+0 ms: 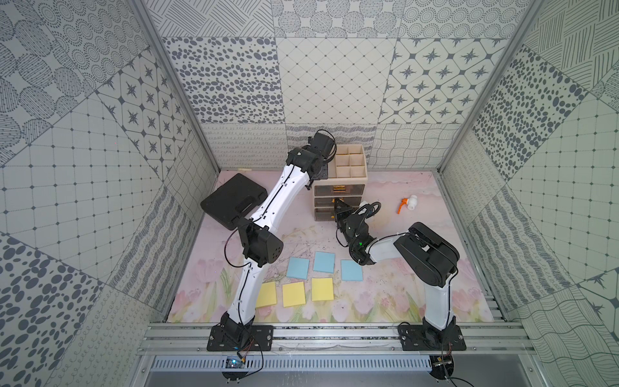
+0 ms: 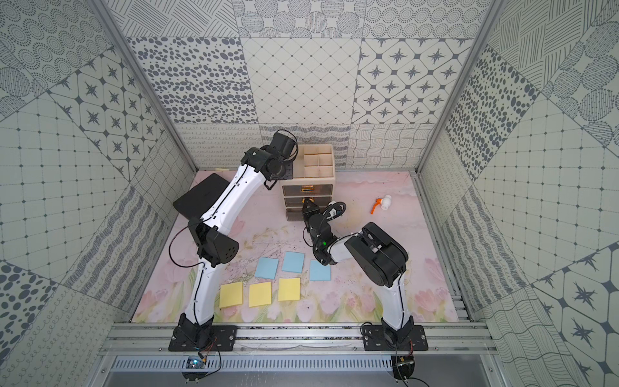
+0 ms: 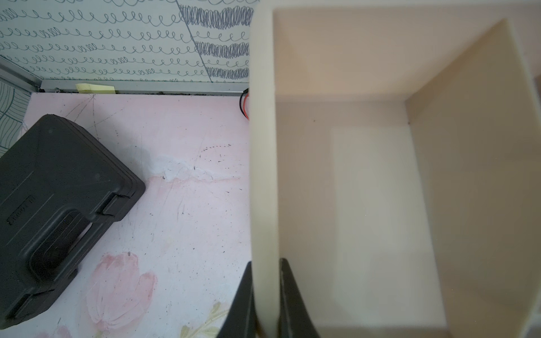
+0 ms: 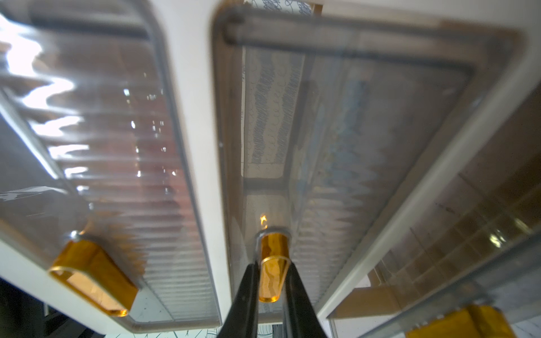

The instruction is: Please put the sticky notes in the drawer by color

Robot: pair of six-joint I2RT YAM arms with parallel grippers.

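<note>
Three blue sticky notes [image 1: 323, 262] and three yellow ones [image 2: 260, 294] lie flat in rows on the table front. At the back stands a small drawer cabinet [image 2: 320, 175] with clear fronts. At its top, my left gripper is shut on the upright cabinet wall [image 3: 265, 186]. My right gripper has its fingers on either side of a gold drawer handle [image 4: 274, 250]; whether they press on it I cannot tell. Behind that handle the drawer front [image 4: 349, 146] looks seated in its frame. No sticky note is in either gripper.
A black case [image 1: 233, 200] lies left of the cabinet. An orange and white object [image 2: 381, 203] is on the right side of the table. Open compartments [image 1: 350, 160] top the cabinet. Bare table lies between cabinet and notes.
</note>
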